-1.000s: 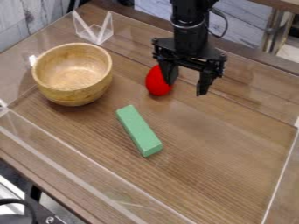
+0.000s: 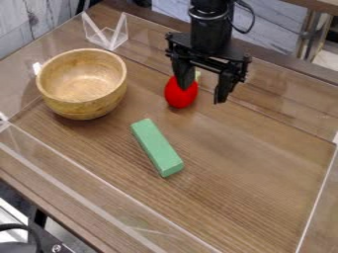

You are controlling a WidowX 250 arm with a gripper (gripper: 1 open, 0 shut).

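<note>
My black gripper (image 2: 201, 65) is above the back-middle of the wooden table, open, its left finger over a red round object (image 2: 181, 95) and its right finger well to the right of it. A tan wooden bowl (image 2: 82, 87) stands to the left. A green bar (image 2: 157, 147) lies on the table in front of the red object, slanted.
A clear plastic V-shaped item (image 2: 103, 28) sits at the back left. The table (image 2: 251, 168) is bare on the right and across the front. A ledge runs along the top right.
The gripper has shifted slightly, its fingers now at a different angle over the red object. The bowl, bar and red object look unmoved.
</note>
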